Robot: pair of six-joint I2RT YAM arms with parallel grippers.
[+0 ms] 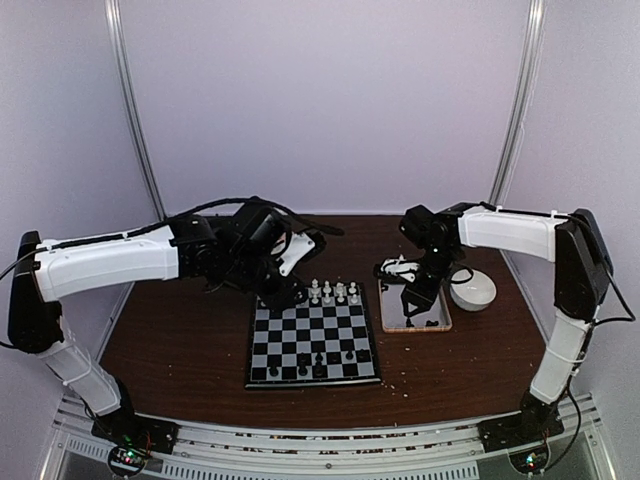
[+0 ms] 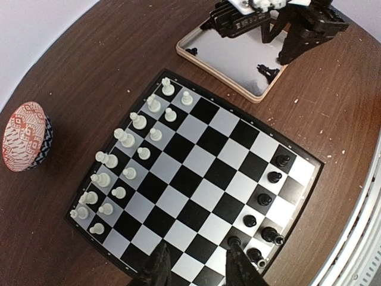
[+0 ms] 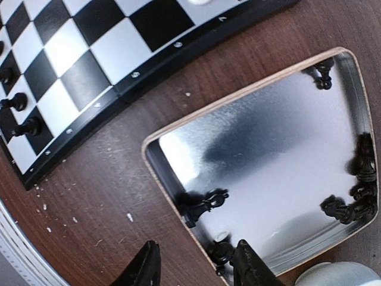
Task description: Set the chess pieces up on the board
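The chessboard point(image 1: 315, 335) lies flat with two rows of white pieces point(image 2: 124, 137) standing along its far edge. Several black pieces point(image 2: 264, 199) stand near the opposite edge. My left gripper hovers over the board, open and empty. Its arm covers part of the board's far left in the top view. More black pieces lie in the shallow tray point(image 3: 220, 102) right of the board: one point(image 3: 202, 208) by its near-left wall, another point(image 3: 222, 250) beside my right gripper's fingertips, others along the far side. Open and empty, my right gripper is above the tray's near-left edge.
Right of the tray stands a white bowl point(image 1: 473, 291). A patterned red bowl point(image 2: 25, 137) sits beyond the board, hidden by the left arm in the top view. Bare table point(image 1: 450, 370) shows in front of the tray, with small pale flecks.
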